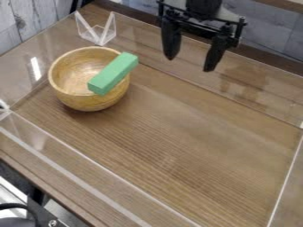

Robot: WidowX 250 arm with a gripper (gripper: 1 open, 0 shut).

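A dark gripper (193, 49) hangs over the back middle of the wooden table, its two fingers pointing down. Nothing is between them. To its left, a green block (112, 73) rests tilted across the right side of a round wooden bowl (73, 94).
A clear plastic V-shaped piece (98, 34) stands at the back left near the table's edge. The middle, right and front of the wooden table (178, 151) are clear. Dark cables (17, 213) show beyond the table at the lower left.
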